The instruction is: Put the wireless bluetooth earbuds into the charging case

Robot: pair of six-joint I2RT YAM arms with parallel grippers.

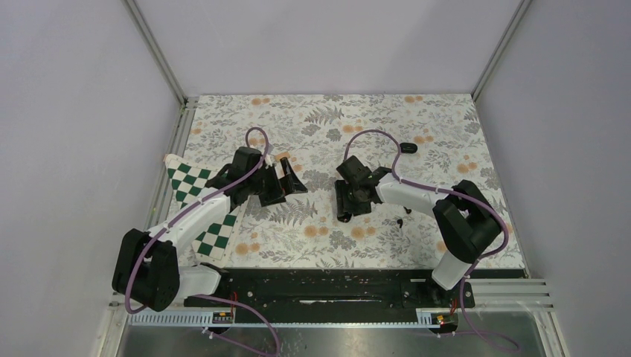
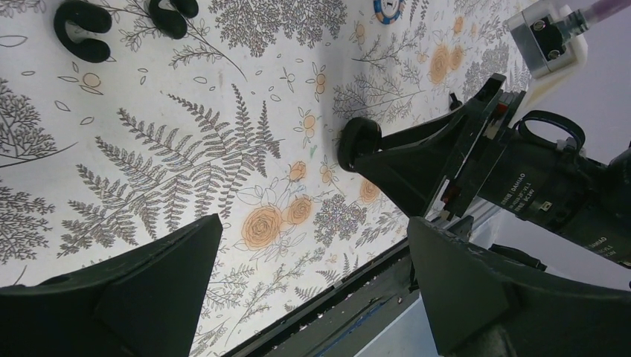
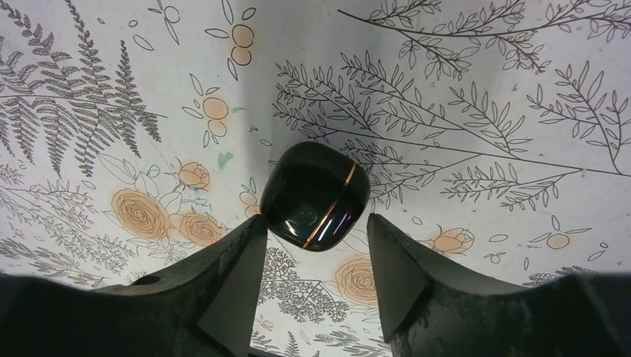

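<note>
In the right wrist view a glossy black case (image 3: pixel 301 190) with a gold line across it sits between the fingertips of my right gripper. Both fingers come right up to its sides; whether they grip it firmly does not show. The left wrist view has the same case (image 2: pixel 359 145) at those fingertips, close over the cloth. My left gripper is open, with only cloth visible between its fingers. Two black C-shaped pieces (image 2: pixel 80 31), probably the earbuds, lie at that view's upper left.
A small black oval item (image 1: pixel 408 148) lies at the back right. Two tiny dark pieces (image 1: pixel 399 222) are beside the right arm. A blue-rimmed chip (image 2: pixel 388 9) and a green-white checkered mat (image 1: pixel 216 238) are also present. The front middle cloth is free.
</note>
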